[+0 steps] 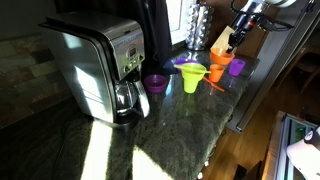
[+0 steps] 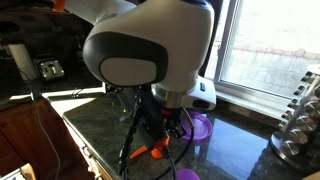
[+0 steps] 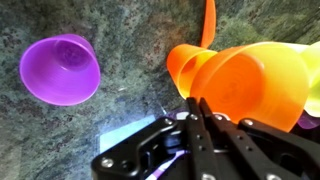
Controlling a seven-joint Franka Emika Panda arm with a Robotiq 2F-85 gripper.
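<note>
A large orange cup, wide at its mouth, hangs above the counter in the wrist view. My gripper is shut at its near rim, with the thin wall apparently between the fingertips. In exterior view 1 the same large cup is over the counter's far part, just below the gripper. Beneath and beside it stands a smaller orange cup, partly covered by the large one. A purple cup stands apart to the left in the wrist view. The arm hides most of the scene in exterior view 2.
An orange handle lies beside the small cup. A green cup stands close by, and a dark purple cup is by the coffee maker. A metal rack stands behind. The front counter is clear.
</note>
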